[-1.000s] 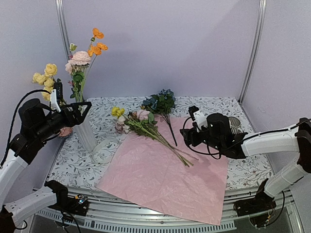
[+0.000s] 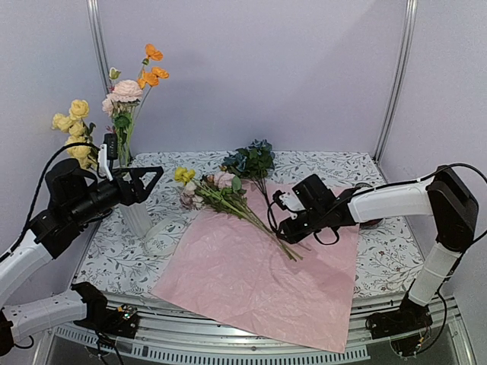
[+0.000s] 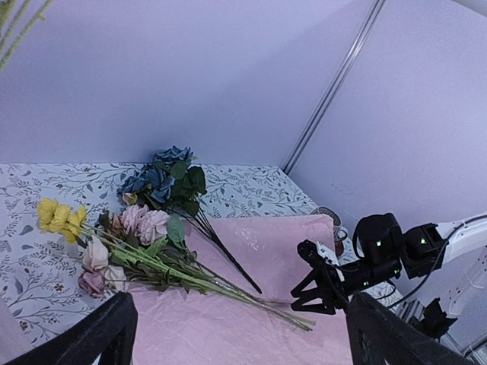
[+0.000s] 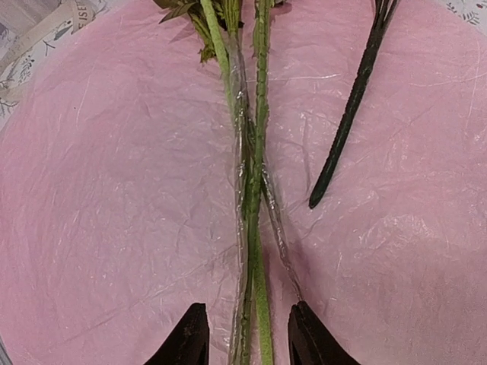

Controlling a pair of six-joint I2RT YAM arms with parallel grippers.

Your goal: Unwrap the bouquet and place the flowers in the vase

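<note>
A bunch of flowers with yellow, pink and pale heads (image 2: 205,188) lies on a pink sheet, its green stems (image 4: 253,205) running to the lower right. My right gripper is over the stem ends, fingers apart on either side of them in the right wrist view; contact cannot be made out. Beside this bunch lies another with blue heads (image 3: 161,179) and dark stems (image 4: 348,114). At the left a clear vase (image 2: 135,220) holds tall pink and orange flowers (image 2: 127,90). My left gripper (image 2: 157,182) hangs open and empty beside the vase, partly in front of it.
Yellow flowers (image 2: 74,125) stand upright at the far left, behind my left arm. The pink sheet (image 2: 251,289) is bare toward the front. A ribbed container (image 3: 327,217) stands at the right, partly hidden by my right arm.
My right gripper has moved left and down to the stem ends. The left gripper has shifted right, away from the vase. The flowers look unmoved.
</note>
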